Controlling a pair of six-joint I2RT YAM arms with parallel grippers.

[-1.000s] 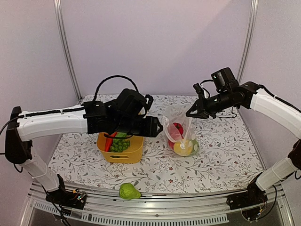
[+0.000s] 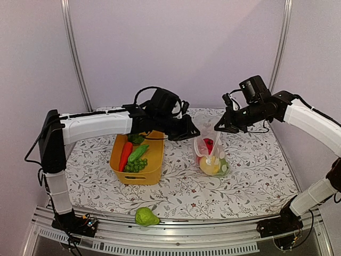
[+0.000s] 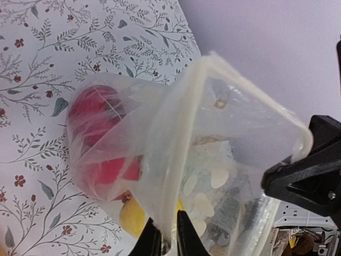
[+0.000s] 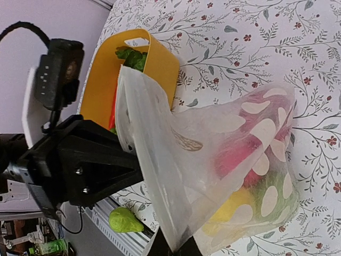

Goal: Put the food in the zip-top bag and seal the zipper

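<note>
The clear zip top bag (image 2: 213, 166) stands on the table with red, yellow and green food inside, its mouth gaping. My right gripper (image 2: 218, 128) is shut on the bag's rim; in the right wrist view the plastic (image 4: 160, 186) runs down between its fingers. At the opposite side of the mouth is my left gripper (image 2: 196, 133). Its fingers (image 3: 184, 234) are parted, one on each side of the bag's whitish rim (image 3: 178, 176). A yellow basket (image 2: 144, 178) holds a red pepper (image 2: 126, 155), a green pepper (image 2: 138, 152) and green grapes (image 2: 136, 166).
A green pear-shaped item (image 2: 145, 216) lies at the table's front edge, outside the basket and bag. The patterned table (image 2: 256, 181) is free to the right of the bag and in front of it.
My left gripper has moved right, from above the basket to the bag's rim, and its fingers now straddle it. The bag has shifted slightly right; the right gripper has barely moved.
</note>
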